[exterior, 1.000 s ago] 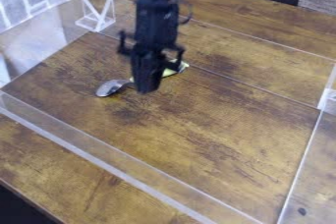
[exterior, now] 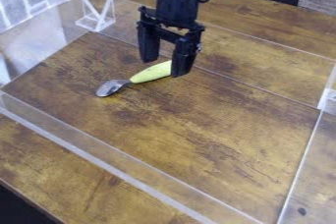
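A spoon with a pale yellow-green handle [exterior: 153,73] lies on the wooden table in the middle of the camera view, with its metal bowl at its left end, pointing toward the lower left. My black gripper [exterior: 167,53] hangs open just above and behind the spoon, partly covering its right end. I see nothing held between its fingers.
Clear plastic walls [exterior: 105,166] border the work area at the front, left and right. A small white frame [exterior: 96,14] stands at the back left. The wooden surface [exterior: 217,140] at front right is bare.
The gripper moved from low in front of the spoon up toward the back. The spoon looks unmoved.
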